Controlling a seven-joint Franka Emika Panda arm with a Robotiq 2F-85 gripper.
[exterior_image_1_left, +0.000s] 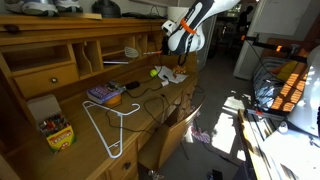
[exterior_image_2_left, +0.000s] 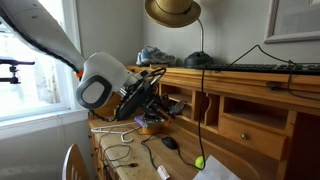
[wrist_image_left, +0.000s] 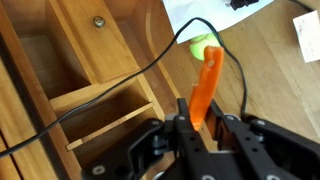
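A slim orange object (wrist_image_left: 208, 78) stands out from between the fingers of my gripper in the wrist view, and the fingers are shut on it. What it is, I cannot tell. Under it lies the wooden desktop (wrist_image_left: 265, 85). At the far end of the desk in exterior view 1, my gripper (exterior_image_1_left: 164, 46) is above the surface, close to the cubbies; the orange object is too small to make out there. In exterior view 2 the dark gripper (exterior_image_2_left: 142, 98) hangs over the desk.
A green ball (wrist_image_left: 204, 45) and white paper (wrist_image_left: 200, 12) lie near a black cable (wrist_image_left: 140, 72). Open cubbies (wrist_image_left: 110, 108) line one side. Further along the desk are a white hanger (exterior_image_1_left: 106, 130) and a crayon box (exterior_image_1_left: 57, 132).
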